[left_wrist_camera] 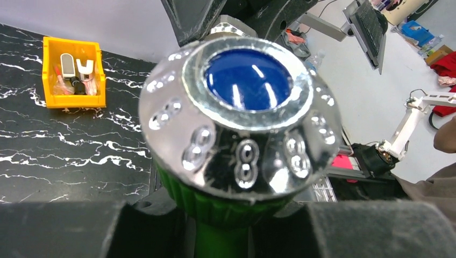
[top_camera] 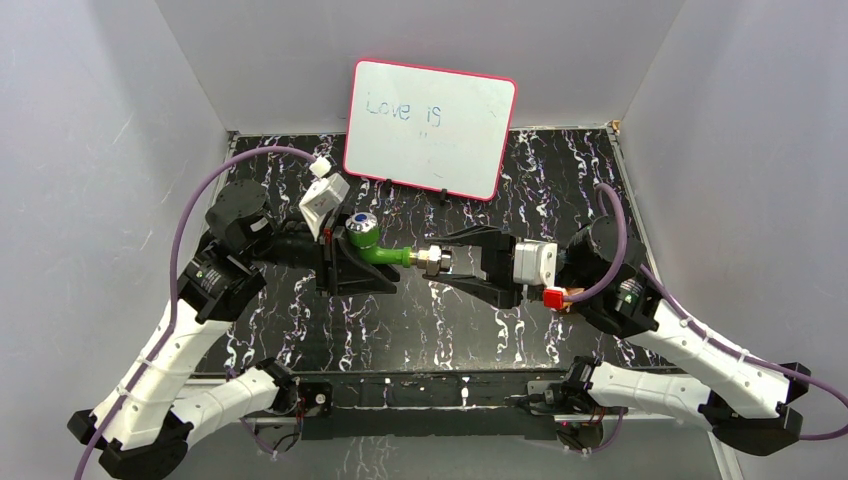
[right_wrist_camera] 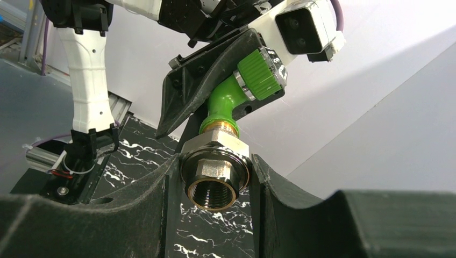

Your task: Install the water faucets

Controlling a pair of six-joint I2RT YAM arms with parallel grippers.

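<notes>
A green faucet (top_camera: 385,255) with a chrome, blue-centred knob (left_wrist_camera: 242,134) is in my left gripper (top_camera: 370,262), above the middle of the table. In the left wrist view, dark fingers (left_wrist_camera: 161,228) flank its green stem closely, while the knob covers most of the grip. My right gripper (top_camera: 432,260) is shut on a silver hex fitting (right_wrist_camera: 215,145), one finger on each side. The fitting meets the faucet's outlet end. A short stretch of brass thread (right_wrist_camera: 220,126) shows between green body and hex; how deep it sits cannot be told.
A whiteboard (top_camera: 430,130) with red edging stands at the back of the dark marbled table (top_camera: 400,335). In the left wrist view, a yellow bin (left_wrist_camera: 74,102) holds small items. The table below the grippers is clear.
</notes>
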